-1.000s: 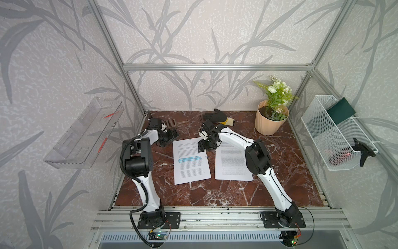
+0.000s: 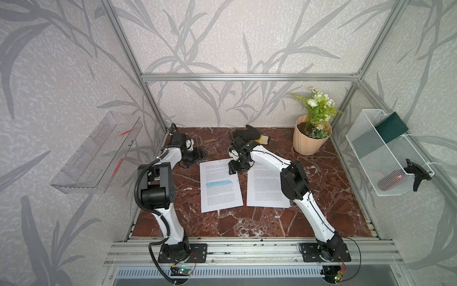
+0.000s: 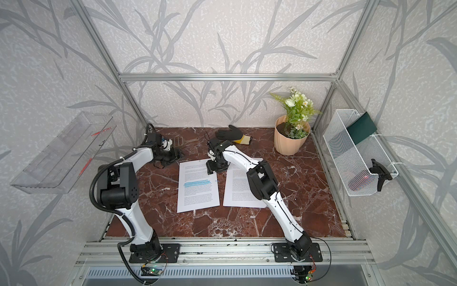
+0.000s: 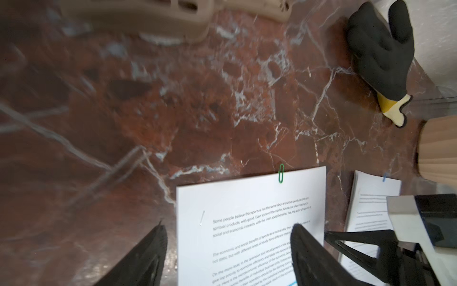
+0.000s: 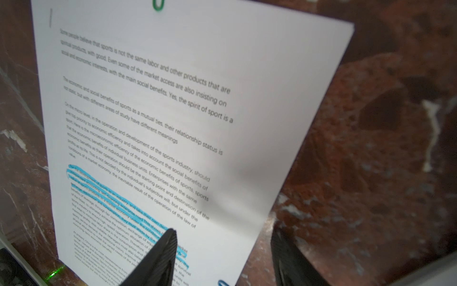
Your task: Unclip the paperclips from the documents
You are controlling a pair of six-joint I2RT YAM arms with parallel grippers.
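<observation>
The left document (image 2: 221,190), with blue highlighting, lies on the table beside the right document (image 2: 269,190). A green paperclip sits on the left document's top edge; in the right wrist view the green paperclip (image 5: 158,4) is cut off by the frame. Part of a blue paperclip (image 5: 222,283) shows at that document's right edge, below the space between my right fingers. Another blue clip (image 4: 384,177) tops the right document. My left gripper (image 2: 196,156) is open off the document's top-left corner. Above its right edge, my right gripper (image 2: 236,168) is open, nothing between its fingers.
A black and yellow glove (image 2: 250,135) and a plant pot (image 2: 309,143) stand at the back. A brown slotted object (image 4: 142,16) lies behind my left gripper. Baskets hang on both side walls. The table front is clear.
The left document has shifted slightly to the right since a second ago. My left gripper moved a little. The right arm has barely moved.
</observation>
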